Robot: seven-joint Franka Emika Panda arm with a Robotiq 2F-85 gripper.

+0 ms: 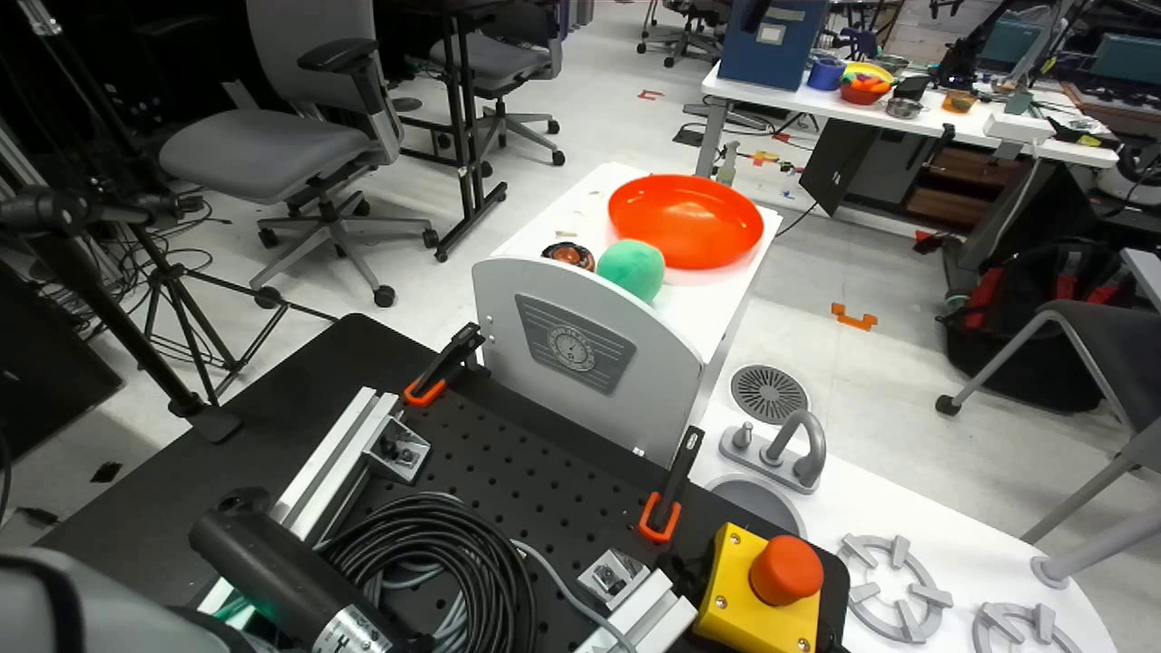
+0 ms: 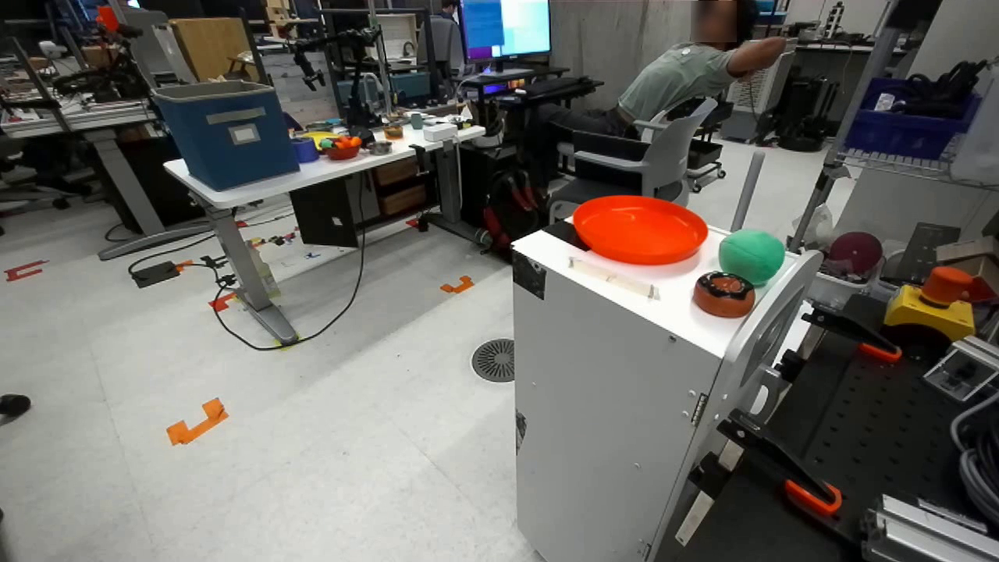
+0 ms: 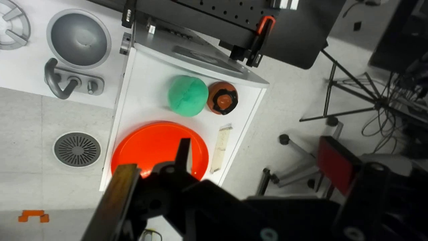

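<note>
On the white cabinet top lies a red-orange plate, empty as far as it shows. Beside it sits a green ball-like object, and touching or almost touching that is a small brown round item with a black top. My gripper is open high above the plate, its fingers spread and nothing held between them. They hide the near part of the plate in the wrist view. Both exterior views leave the gripper out; exterior view 2 shows the plate, green object and brown item clearly.
A grey upright panel borders the cabinet top on the robot's side. A toy sink with a tap stands alongside. Clamps and a yellow emergency-stop box sit on the black table. A tape strip marks the cabinet top.
</note>
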